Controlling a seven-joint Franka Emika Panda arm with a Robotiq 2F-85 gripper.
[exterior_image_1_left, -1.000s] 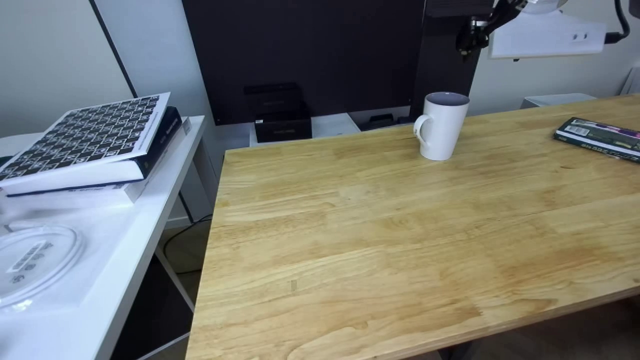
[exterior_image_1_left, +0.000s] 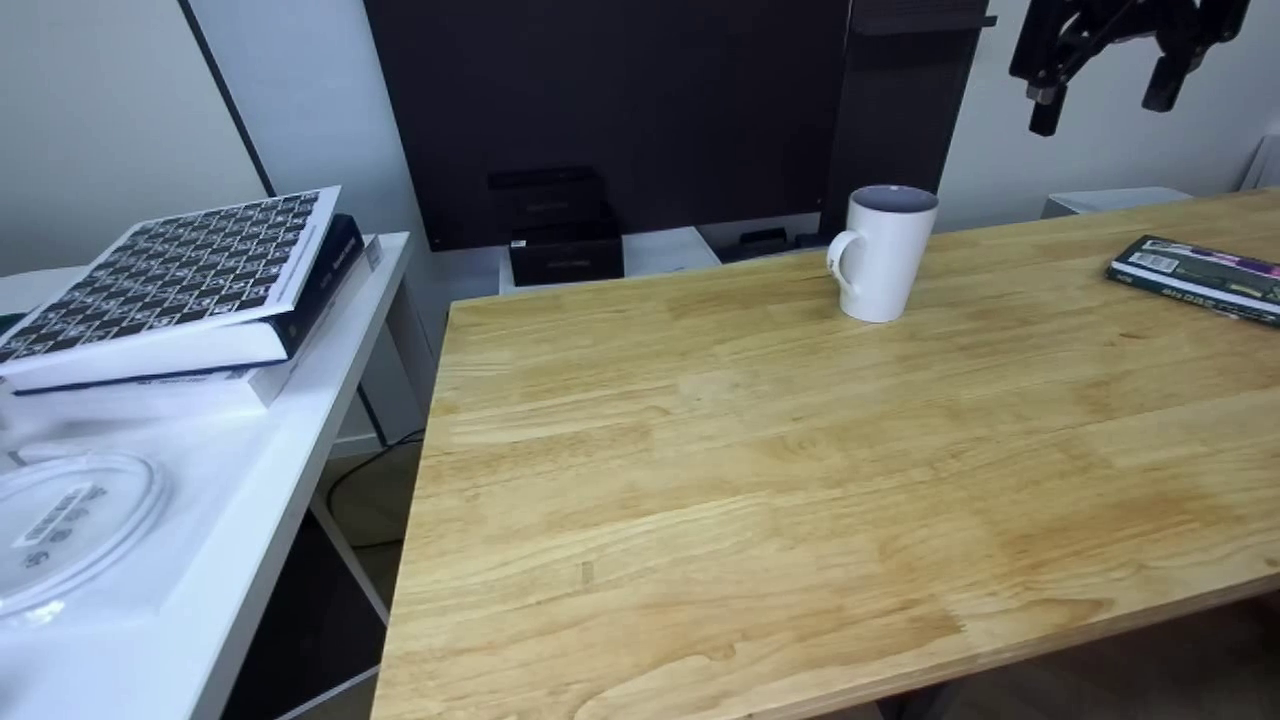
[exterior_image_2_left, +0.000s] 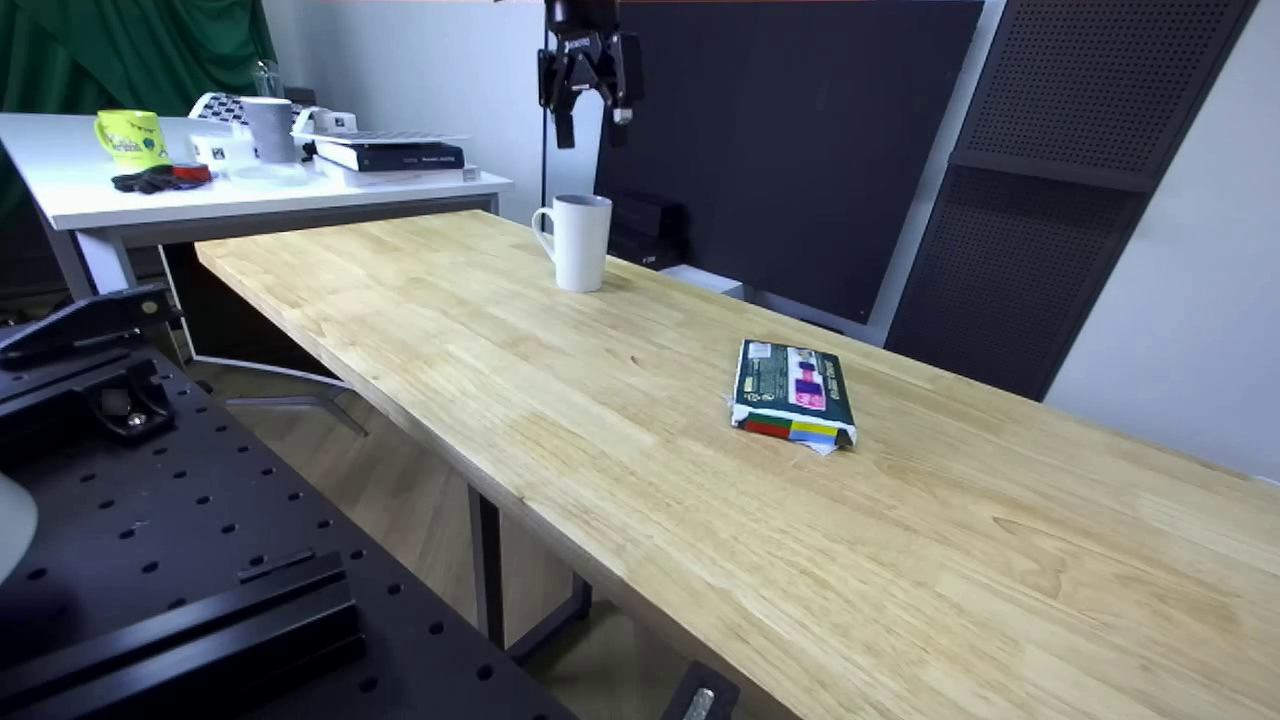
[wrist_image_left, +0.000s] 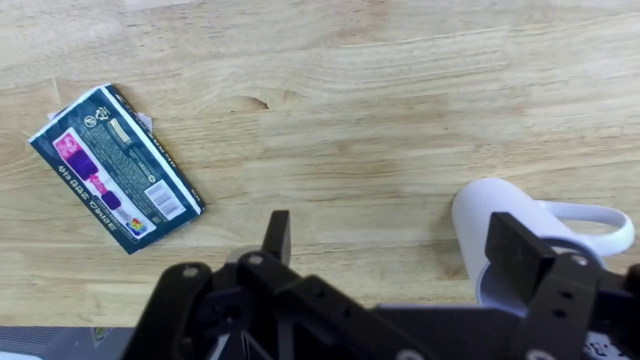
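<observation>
A white mug (exterior_image_1_left: 885, 258) with a grey inside stands upright near the table's back edge. Its handle points left in both exterior views. High above the table, my gripper (exterior_image_2_left: 590, 134) is open, its two fingers well apart with only air between them. In the wrist view the mug (wrist_image_left: 493, 210) lies partly behind the right finger (wrist_image_left: 511, 246), and its rim is partly covered. A dark green box (wrist_image_left: 123, 168) with pink and purple print lies flat on the table, up and left of the gripper in that view.
The wooden table (exterior_image_1_left: 720, 480) is bare apart from the mug and box. A white side table (exterior_image_2_left: 276, 210) at the far left holds books (exterior_image_1_left: 180, 282), cups and other items. A dark panel (exterior_image_1_left: 624, 108) rises behind the table.
In exterior view 1 the gripper has shifted right and turned, so both fingers now show pointing down. Mug and box have stayed put.
</observation>
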